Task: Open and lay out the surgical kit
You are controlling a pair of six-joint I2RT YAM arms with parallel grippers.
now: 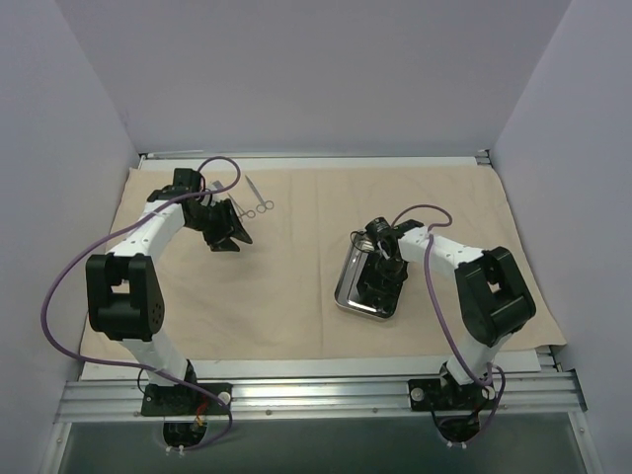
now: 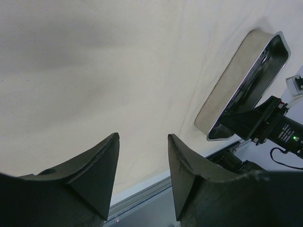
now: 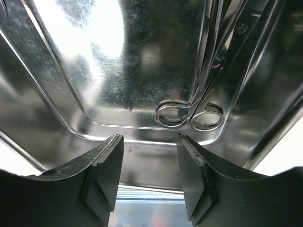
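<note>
A metal tray [image 1: 346, 284] stands on the right half of the tan cloth. Inside it lie scissor-like instruments [image 3: 203, 85], their ring handles [image 3: 173, 114] near one end wall in the right wrist view. Over the tray, my right gripper is open, with nothing between its fingers and the rings just beyond the tips. My left gripper stands apart over bare cloth on the left, its fingers spread and empty. Behind it at the back left, two ring-handled instruments [image 1: 261, 202] show on the cloth, with more partly hidden by the arm.
Bare tan cloth [image 1: 286, 286] fills the middle between the arms, and the back right is clear too. Purple cables [image 1: 74, 262] loop along both arms. Grey walls bound the table at the back and sides.
</note>
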